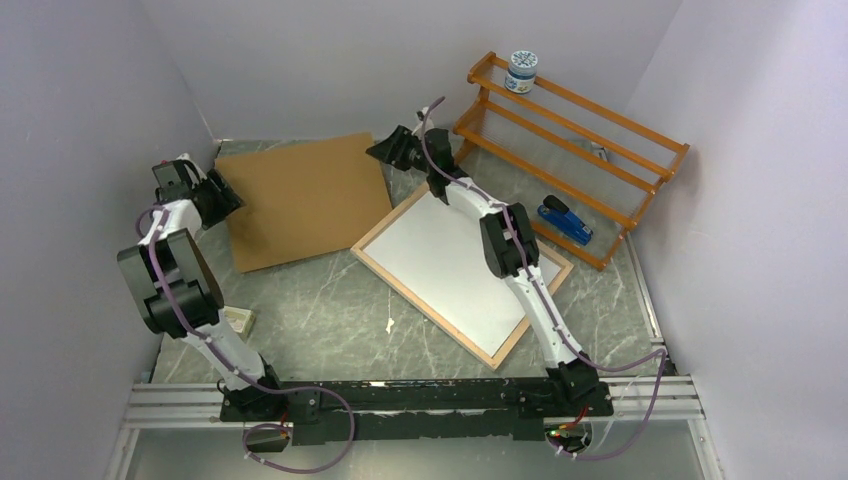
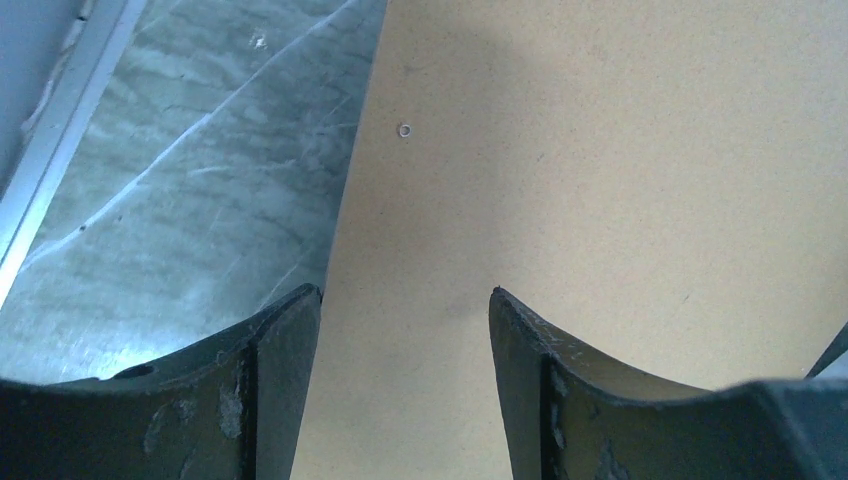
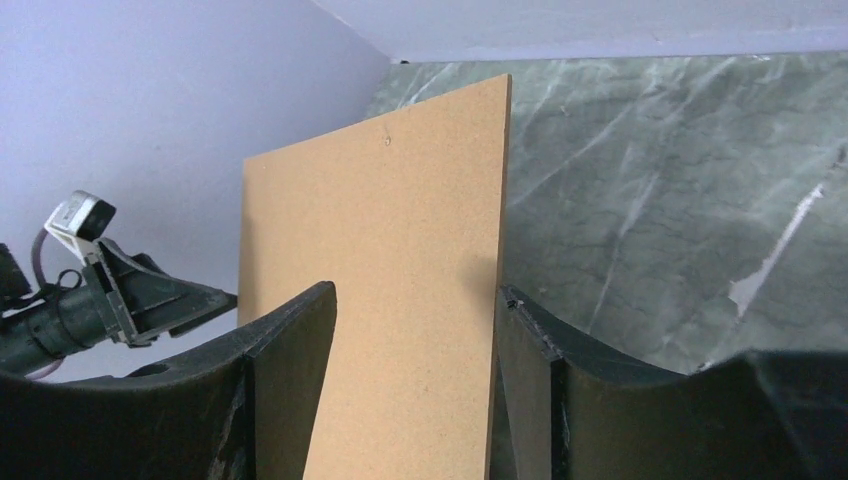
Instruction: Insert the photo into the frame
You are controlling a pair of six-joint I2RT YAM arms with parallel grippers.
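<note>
A large brown board (image 1: 305, 205), its face plain, spans the space between my two grippers at the back left. My left gripper (image 1: 230, 196) is shut on the board at its left end. At the board's upper right corner is my right gripper (image 1: 378, 153); in the right wrist view its fingers (image 3: 300, 350) stand apart with the board's edge (image 3: 503, 190) near one of them, and whether they grip it cannot be told. The light wooden frame (image 1: 425, 311) with a white panel inside lies flat at centre right, partly under the right arm.
A wooden rack (image 1: 590, 145) with a jar (image 1: 521, 72) on top stands at the back right, a blue stapler (image 1: 566, 220) near its foot. A small pale box (image 1: 239, 320) lies by the left arm. The grey floor (image 1: 320, 320) in front of the board has a small white patch near the frame.
</note>
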